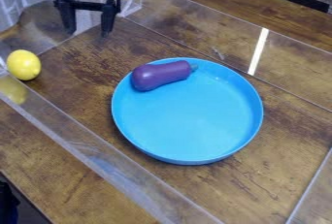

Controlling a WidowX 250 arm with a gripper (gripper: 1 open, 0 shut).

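A blue round plate (pixel 195 121) sits right of centre, holding a purple eggplant (pixel 158 73) near its upper-left rim. A yellow lemon-like object (pixel 23 65) lies at the far left. My dark gripper (pixel 87 22) is at the top left, above the wooden surface and apart from plate and yellow object. Its two fingers stand open, with nothing seen between them.
Clear plastic walls edge the wooden surface (pixel 91 121) on the left and along the top and right. The wood between the yellow object and the plate is bare.
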